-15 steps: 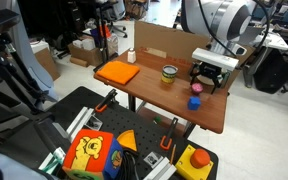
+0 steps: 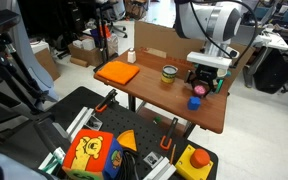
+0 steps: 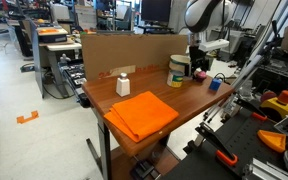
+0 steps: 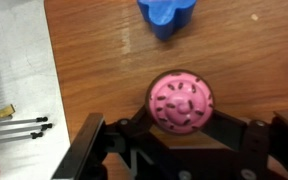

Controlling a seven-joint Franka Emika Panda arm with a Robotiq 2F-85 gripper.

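A round pink object with dark sprinkle marks (image 4: 180, 102), like a toy donut, sits on the wooden table near its right side. In exterior view 1 the same pink piece (image 2: 201, 92) shows just below my gripper (image 2: 198, 82). The arm reaches down from above it. In the wrist view the dark fingers (image 4: 246, 142) flank the pink piece closely on both sides. Whether they press on it or stand slightly apart is not clear. A blue block with scalloped sides (image 4: 165, 14) stands close by, past the pink piece.
A yellow-green can (image 2: 168, 75) stands left of the gripper. An orange cloth (image 2: 118, 72) lies at the table's left, with a white bottle-like item (image 3: 123, 85) behind it. A green object (image 2: 220, 85) is to the right. The table's middle front is bare.
Between a second ago and now the gripper has come down to the pink piece, which appears slightly shifted toward the front. The blue object has stayed in place.
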